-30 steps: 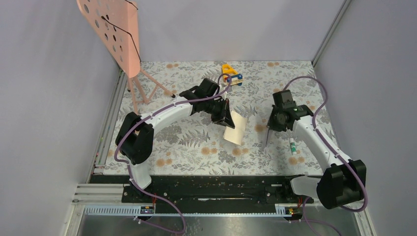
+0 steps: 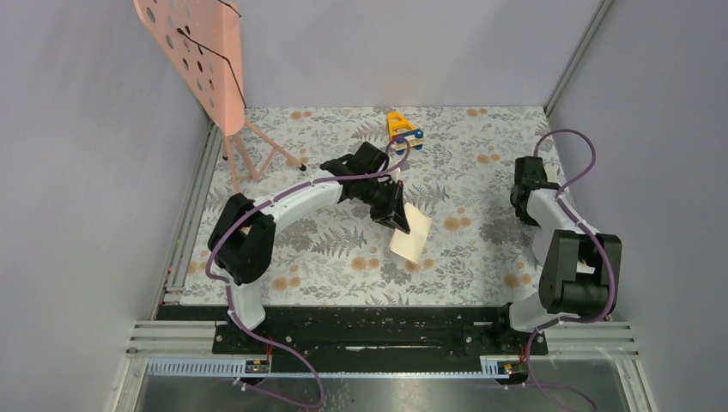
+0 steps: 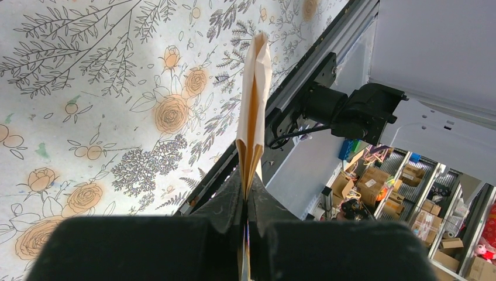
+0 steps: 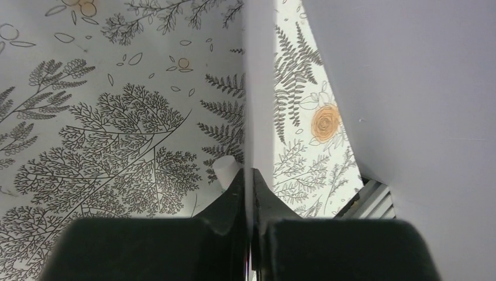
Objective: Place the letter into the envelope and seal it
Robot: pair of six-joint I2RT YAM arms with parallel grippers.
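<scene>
A cream paper envelope hangs from my left gripper over the middle of the table. In the left wrist view the envelope stands edge-on, its folded layers slightly parted, and the left gripper is shut on it. My right gripper is at the right side of the table. In the right wrist view a thin white sheet, seemingly the letter, rises edge-on from between the shut tips of the right gripper. Letter and envelope are well apart.
A small white tube lies close by the right fingertips. Toward the back stands a yellow and blue toy. A pink perforated board leans at the back left. The right wall is near the right arm; the front middle is clear.
My right gripper has moved rightward with the white sheet, away from the envelope. The small tube shifted slightly right and is now hidden from above. The left gripper moved slightly right and forward.
</scene>
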